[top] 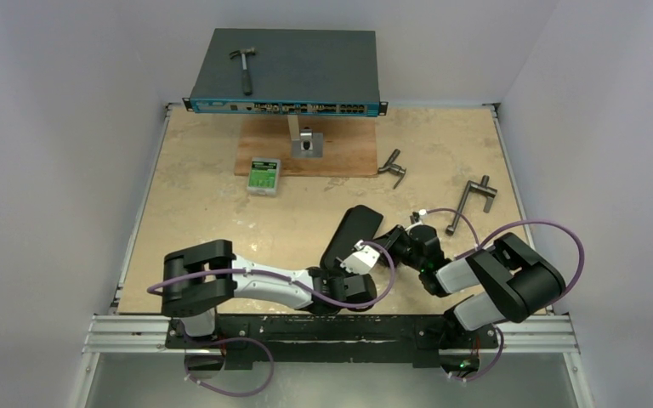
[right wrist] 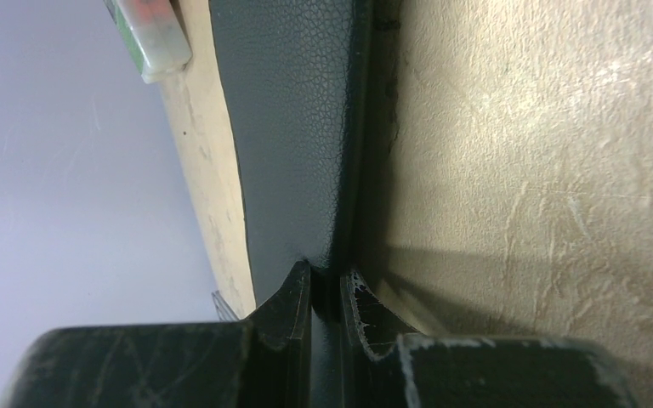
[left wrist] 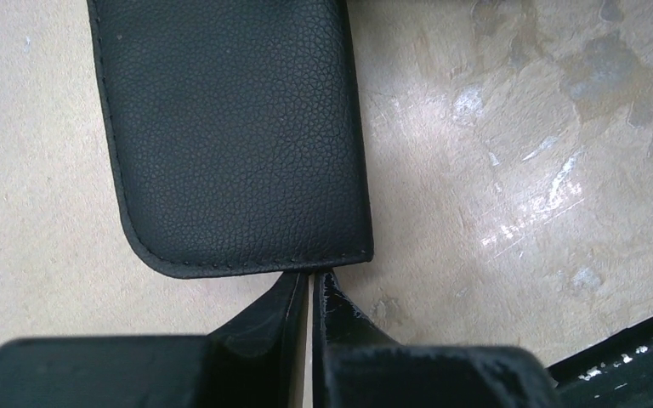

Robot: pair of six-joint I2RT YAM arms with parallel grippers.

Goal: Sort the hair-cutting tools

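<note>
A black stitched leather case [top: 353,229] lies on the table at front centre, partly hidden under both arms in the top view. In the left wrist view, my left gripper is shut at the lower end of the case [left wrist: 234,136], with nothing visible between its fingertips. In the right wrist view, my right gripper is shut on the edge of the case [right wrist: 293,127], which runs away between its fingers. Whatever the case holds is hidden.
A green-labelled plastic box [top: 263,176] stands centre left. Metal faucet-like fittings [top: 391,168] [top: 474,200] lie at the right. A rack device [top: 289,68] with a hammer [top: 246,75] on top stands at the back. The left half of the table is mostly clear.
</note>
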